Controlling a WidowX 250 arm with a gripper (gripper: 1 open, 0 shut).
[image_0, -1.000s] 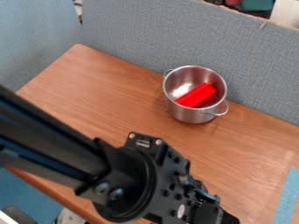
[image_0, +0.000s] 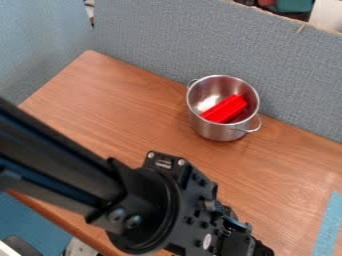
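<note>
A steel pot (image_0: 203, 92) with two side handles stands on the wooden table near the back wall, with a red block-like object (image_0: 229, 107) lying inside it. My black arm (image_0: 147, 205) reaches in from the lower left, its gripper end at the bottom centre, in front of the pot and apart from it. The fingertips are hard to make out, so I cannot tell whether the gripper is open or shut.
Grey padded walls (image_0: 174, 55) border the table at the back and left. The table (image_0: 100, 110) is bare to the left and right of the pot. A light blue strip (image_0: 327, 222) lies at the right front.
</note>
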